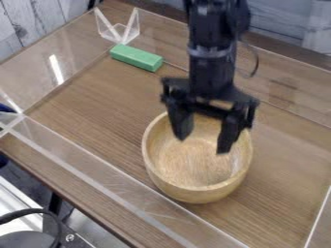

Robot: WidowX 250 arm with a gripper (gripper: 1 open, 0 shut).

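Note:
A beige round bowl (196,174) sits on the wooden table (91,136), right of centre. My dark gripper (203,131) hangs over the bowl, blurred, its fingers spread apart and open above the bowl's back part. Nothing shows held between them. A green block (137,57) lies at the back left of the table.
A clear plastic piece (119,27) stands behind the green block. A transparent strip runs along the table's near-left edge, with cables beyond it at the lower left. The table has free room left of the bowl.

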